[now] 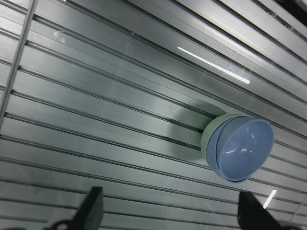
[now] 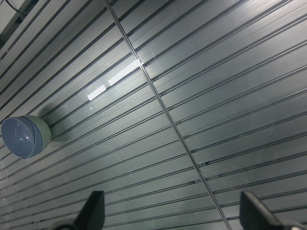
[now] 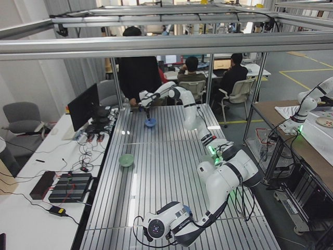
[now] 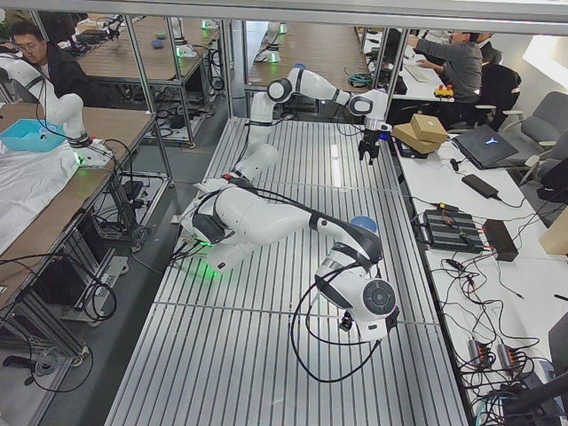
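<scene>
In the camera left view a blue bowl (image 3: 151,123) lies at the far end under one arm's gripper (image 3: 147,112), a green bowl (image 3: 126,160) at left centre, another blue bowl (image 3: 187,210) behind the near arm. Both wrist views instead show blue bowls (image 1: 244,148) (image 2: 17,136) nested in a green one (image 1: 208,132) (image 2: 43,129). My left gripper and right gripper are open, nothing between their fingers, the nested bowls off to the side in each view.
The slatted metal table (image 4: 222,355) is mostly clear. Its frame posts border it. A desk (image 3: 36,224) with monitor, power boxes and cables runs alongside; people sit and stand beyond the far end.
</scene>
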